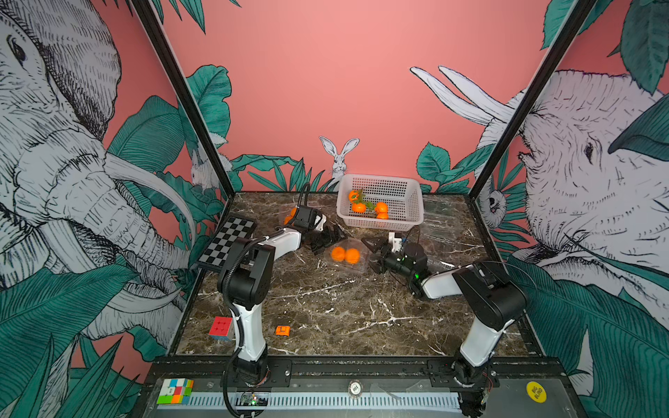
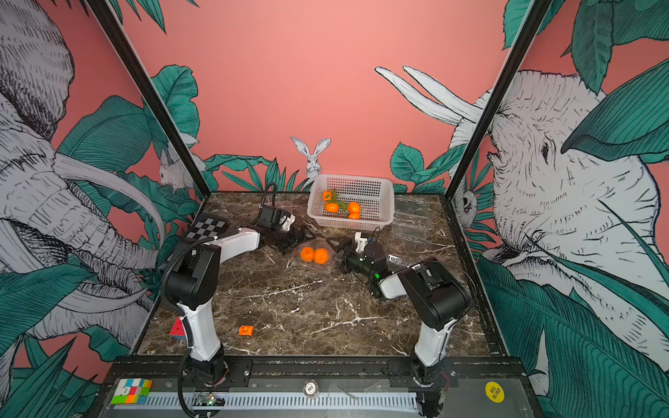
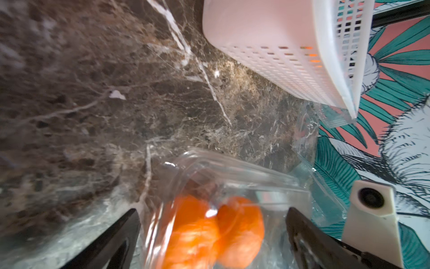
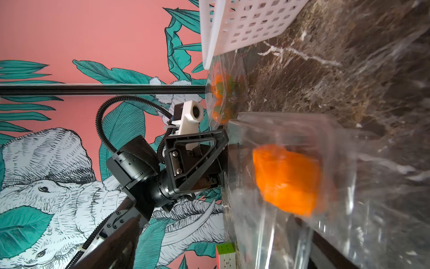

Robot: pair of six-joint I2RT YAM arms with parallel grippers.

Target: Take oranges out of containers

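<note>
A clear plastic container [image 4: 331, 134] with two oranges [image 1: 345, 255] inside stands mid-table between the grippers. In the left wrist view, my left gripper is open at the container's left side, its fingers spread either side of the oranges in view. My right gripper is also open, close against the container's right side; one fingertip [image 4: 322, 251] shows at the clear wall. Whether either touches the plastic I cannot tell. A white perforated basket [image 1: 343, 216] behind holds several oranges [image 2: 332, 207] with green stems.
Another clear container with oranges [image 4: 219, 96] stands behind the left arm. Empty clear packaging [image 1: 446, 221] lies right of the basket. A checkered board [image 1: 226, 242], red cube [image 1: 220, 325] and small orange block [image 1: 282, 330] are on the left. The front middle is free.
</note>
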